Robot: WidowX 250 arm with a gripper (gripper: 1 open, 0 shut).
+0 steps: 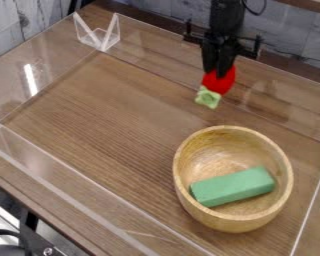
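Observation:
My black gripper (pixel 218 58) hangs at the upper middle of the camera view, shut on a red object (pixel 219 78). A pale green piece (pixel 208 98) shows just below the red one, near the wooden surface; whether it is part of the same object I cannot tell. The fingertips are partly hidden by the red object.
A wooden bowl (pixel 196 155) with a green block (pixel 232 187) inside sits at the lower right. A clear plastic holder (pixel 99 32) stands at the upper left. The middle and left of the wooden surface are clear.

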